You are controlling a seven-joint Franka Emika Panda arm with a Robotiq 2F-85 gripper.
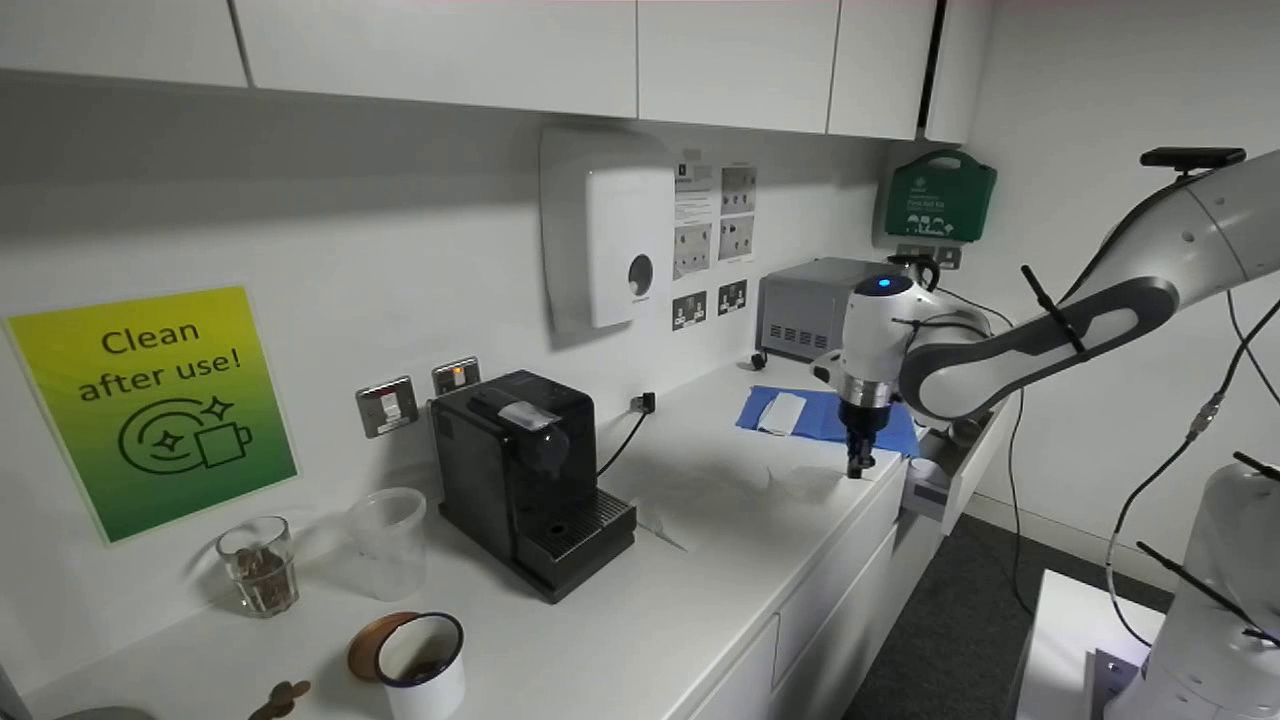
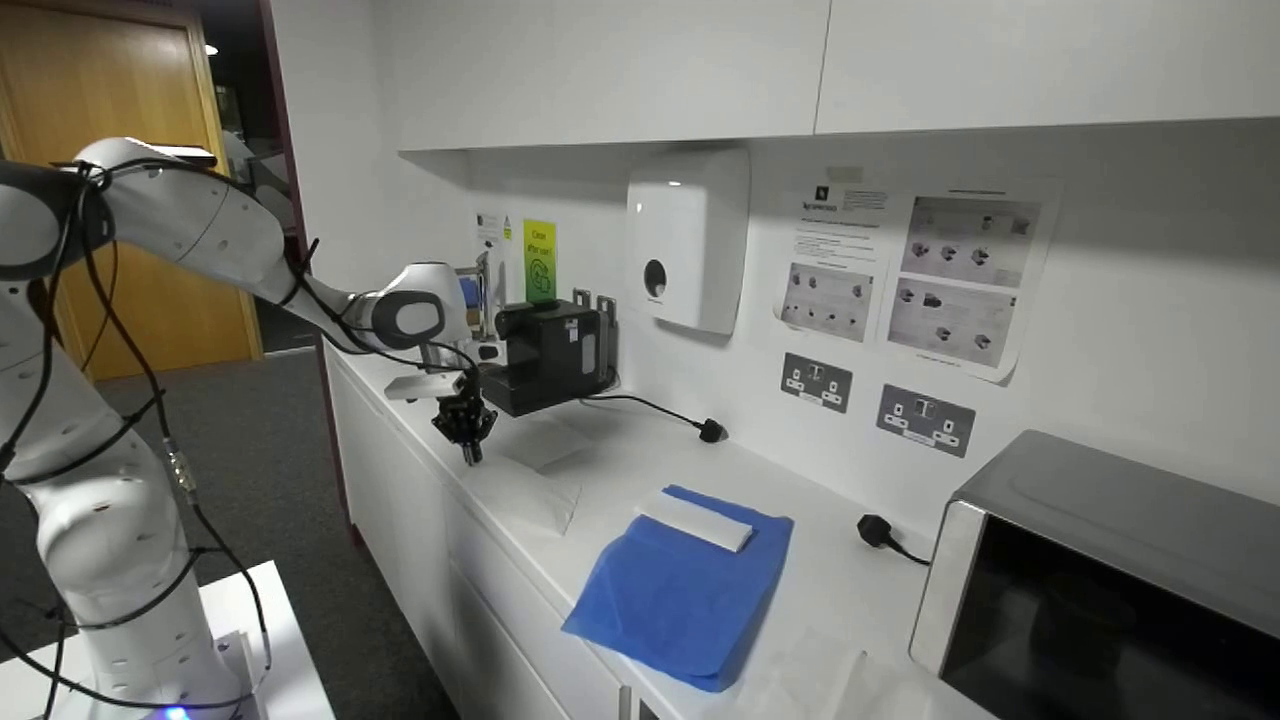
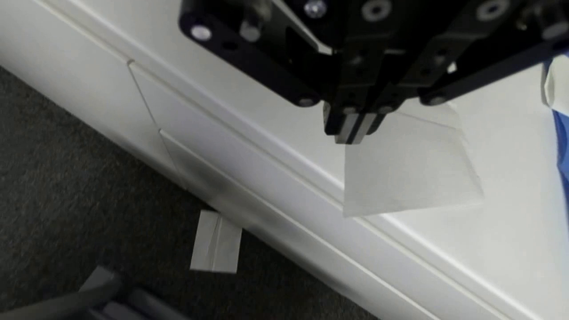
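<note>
My gripper is shut, pointing down just over the white counter, close to its front edge. Right by its fingertips lies a thin white sheet of paper (image 3: 413,168), one corner reaching past the counter edge in the wrist view. Part of the sheet is hidden behind the gripper, and whether its edge is pinched between the fingers cannot be told. In exterior view 2 the sheet (image 2: 522,494) spreads beside the gripper (image 2: 471,456). Another pale sheet (image 2: 542,442) lies farther along, toward the coffee machine.
A blue cloth (image 2: 678,600) with a folded white piece (image 2: 696,518) on it lies before the microwave (image 2: 1080,540). The black coffee machine (image 1: 528,480), white mug (image 1: 422,672) and glass (image 1: 259,570) stand farther along. A drawer (image 1: 974,468) hangs open.
</note>
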